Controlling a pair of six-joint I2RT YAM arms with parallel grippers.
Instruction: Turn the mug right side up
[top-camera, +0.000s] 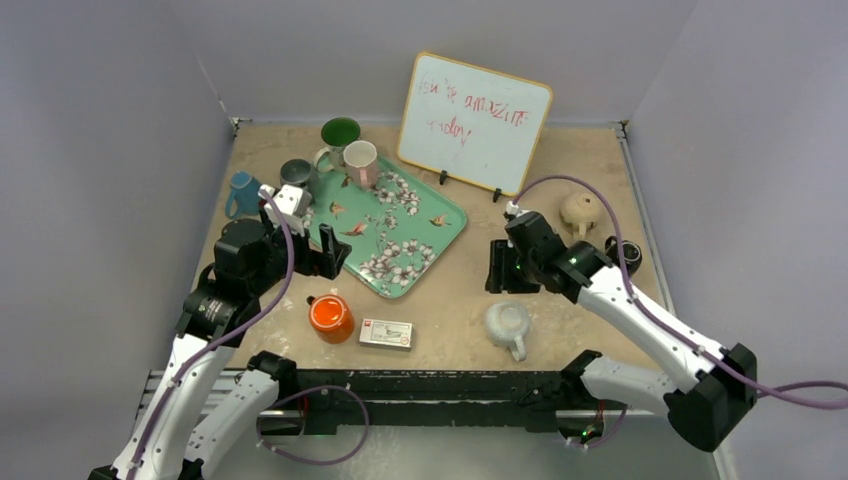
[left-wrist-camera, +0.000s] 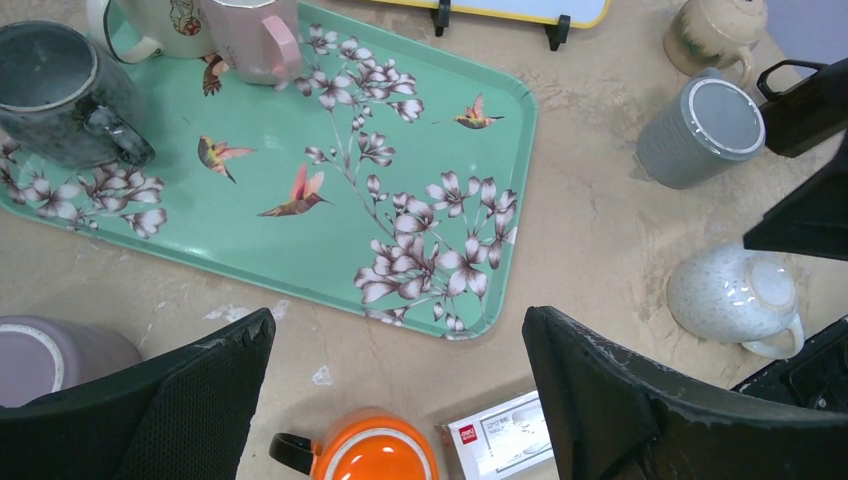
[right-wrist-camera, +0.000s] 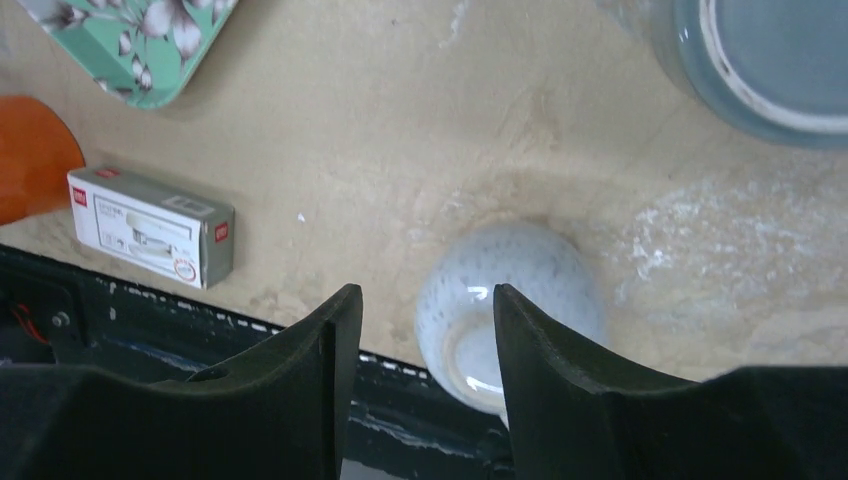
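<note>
My right gripper (top-camera: 500, 268) is open, above the right half of the table, just behind a white speckled mug (top-camera: 506, 325) lying bottom-up, its handle toward the front; in the right wrist view that mug (right-wrist-camera: 540, 290) sits under the fingers. A grey-blue upturned mug stands farther back, partly seen in the right wrist view (right-wrist-camera: 760, 60). An orange upturned mug (top-camera: 330, 318) is at front left. My left gripper (top-camera: 327, 255) is open over the table beside the tray's left front, nothing between its fingers.
A green tray (top-camera: 450, 225) holds upright mugs at its back. A white box (top-camera: 385, 334) lies at the front centre. A whiteboard (top-camera: 473, 120) stands at the back. A beige mug (top-camera: 580, 210) and a black mug (top-camera: 628, 257) are at right.
</note>
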